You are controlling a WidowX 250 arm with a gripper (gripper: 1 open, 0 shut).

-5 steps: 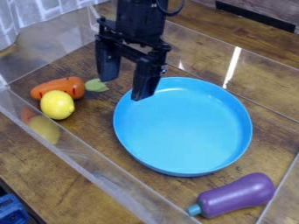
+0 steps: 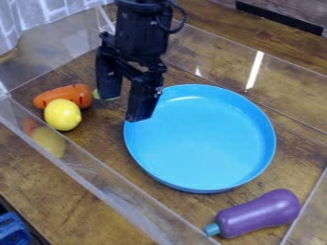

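My black gripper (image 2: 128,89) hangs open over the wooden table, just beside the upper-left rim of a large blue plate (image 2: 198,139). An orange toy carrot (image 2: 61,95) with a green top lies left of it, partly behind my gripper. A yellow round toy (image 2: 63,114), like a lemon, sits just below the carrot. A purple toy eggplant (image 2: 258,212) lies at the lower right. I see nothing held by the gripper.
Transparent walls border the table, one running diagonally along the lower left (image 2: 106,188). A blue object (image 2: 11,231) shows at the lower-left corner. Bare wood lies behind and right of the plate.
My gripper has shifted a little to the left, toward the carrot side. The toys and plate have not visibly moved.
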